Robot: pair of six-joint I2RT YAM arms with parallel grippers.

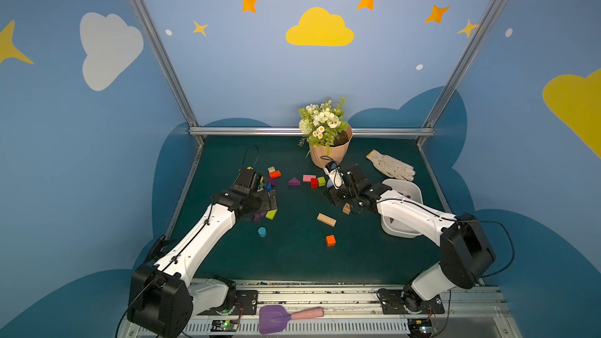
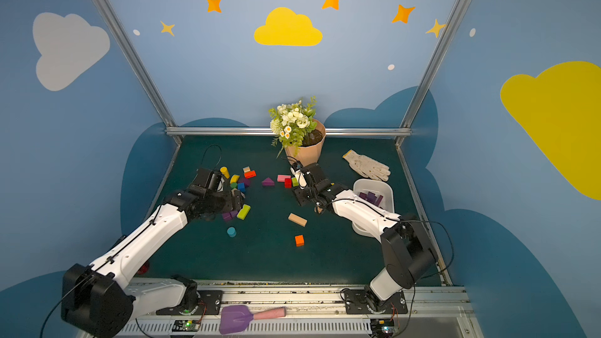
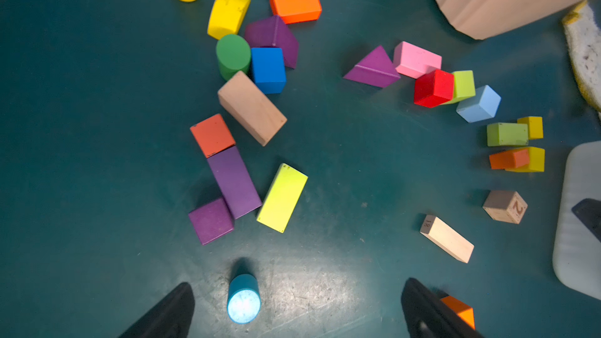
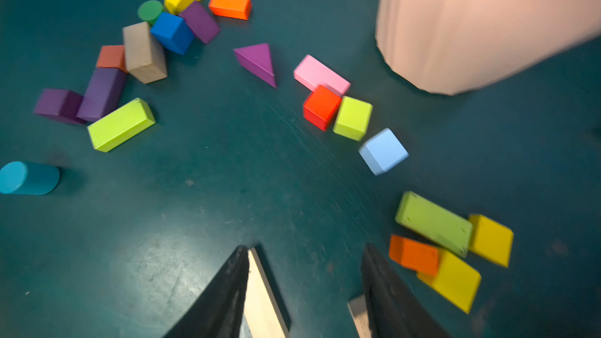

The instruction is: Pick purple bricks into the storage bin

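Note:
Purple pieces lie among the mixed bricks: a rectangular brick beside a cube, a block at the back and a triangle. Over the left cluster my left gripper is open and empty, fingers either side of the frame's bottom. Above the middle-right bricks my right gripper has its fingers apart with nothing held between them. The white storage bin at the right holds several purple pieces, partly hidden by the right arm in the top views.
A potted flower plant stands at the back centre, with a glove to its right. Loose non-purple bricks, including an orange cube at the front, are scattered between the arms. The front of the table is mostly clear.

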